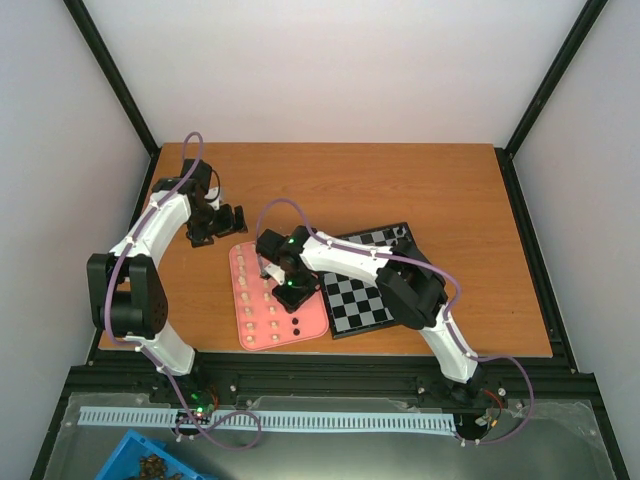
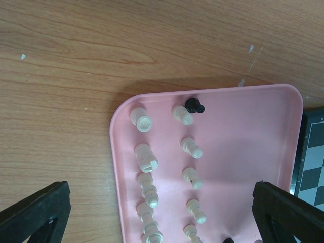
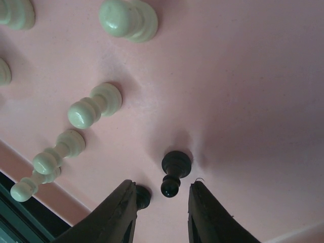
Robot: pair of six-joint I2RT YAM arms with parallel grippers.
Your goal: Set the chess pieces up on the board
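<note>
A pink tray [image 1: 250, 330] holds rows of white pieces [image 2: 143, 157] and a few black pieces [image 2: 194, 106]. In the right wrist view a black pawn [image 3: 173, 172] stands just beyond my right gripper, whose fingers are apart with nothing held; another black piece [image 3: 143, 197] is partly hidden by a finger. My left gripper [image 1: 225, 225] is open above the table at the tray's upper left. The checkered chessboard [image 1: 355, 300] lies right of the tray, partly under the right arm.
The wooden table [image 1: 440, 180] is clear behind and right of the board. A blue bin [image 1: 125, 460] with brown items sits below the table's front left.
</note>
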